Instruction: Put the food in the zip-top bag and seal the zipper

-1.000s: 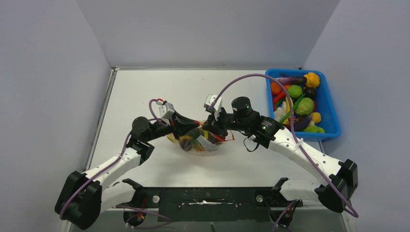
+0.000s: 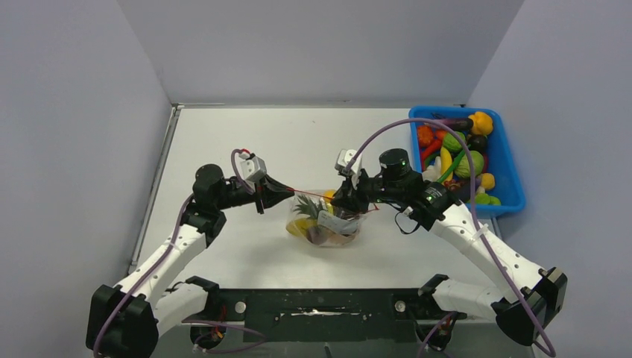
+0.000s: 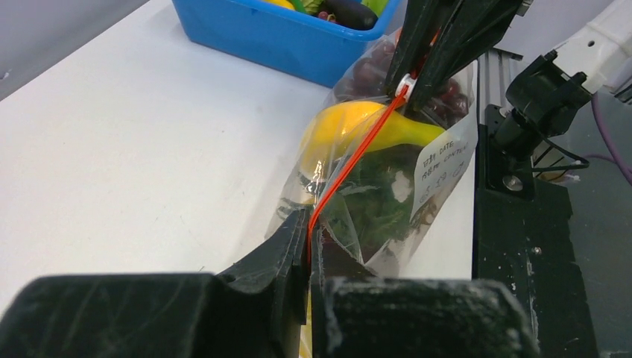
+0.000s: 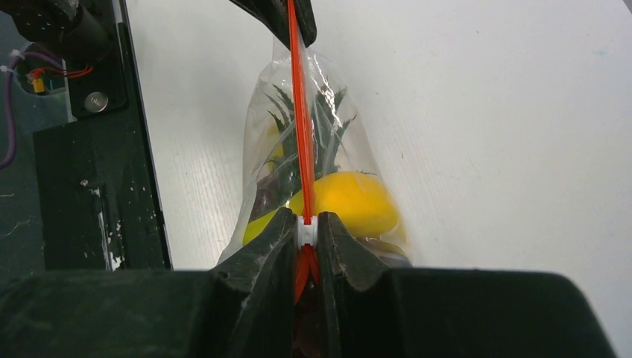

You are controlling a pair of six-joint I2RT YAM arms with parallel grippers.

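The clear zip top bag (image 2: 348,237) rests on the table between my arms, with a pineapple (image 2: 308,207) and yellow food (image 4: 354,203) inside. A red zipper strip (image 3: 356,158) runs taut along its top. My left gripper is shut on the bag's end of that strip, which passes between its fingers. On the white slider (image 4: 307,231) my right gripper is shut, the slider sitting around the red strip. Between the two grippers the strip looks like one closed line. Red strip ends trail beyond my right gripper, where its fingers hide part of the bag.
A blue bin (image 2: 514,186) full of vegetables and fruit stands at the table's right rear. Bare white table (image 2: 253,134) lies behind and in front of the bag.
My right gripper has shifted right along the strip, and the left one has moved left. The gap between them has widened, with more red strip showing. The bag has moved slightly right lately.
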